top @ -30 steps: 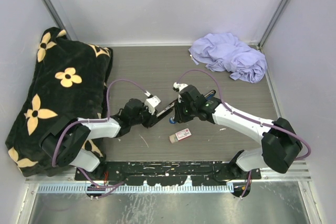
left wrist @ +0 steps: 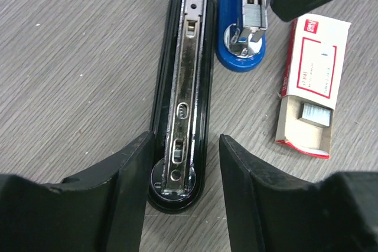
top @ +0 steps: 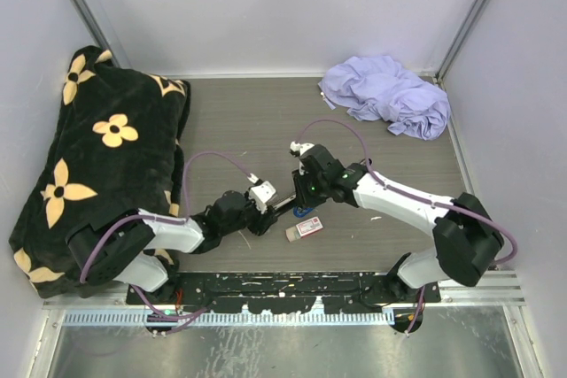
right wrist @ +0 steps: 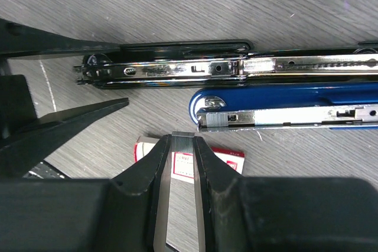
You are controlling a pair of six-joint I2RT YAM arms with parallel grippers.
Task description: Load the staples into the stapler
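A long black stapler [left wrist: 180,116] lies opened out, its metal channel showing, with a blue stapler [left wrist: 230,45] alongside. My left gripper is part open, its fingertips on either side of the black stapler's end. My right gripper is shut on a short strip of staples [right wrist: 182,141], held beside the blue stapler's end. A staple box [left wrist: 310,81] lies near the blue stapler, its tray partly out with staples inside.
A dark flowered cloth [top: 97,157] covers the left side; a lilac cloth [top: 390,95] is heaped at the back right. The middle back of the table is bare.
Both arms have shifted slightly; the left moved right and toward the front. The staplers are slightly further right and frontward than a second ago.
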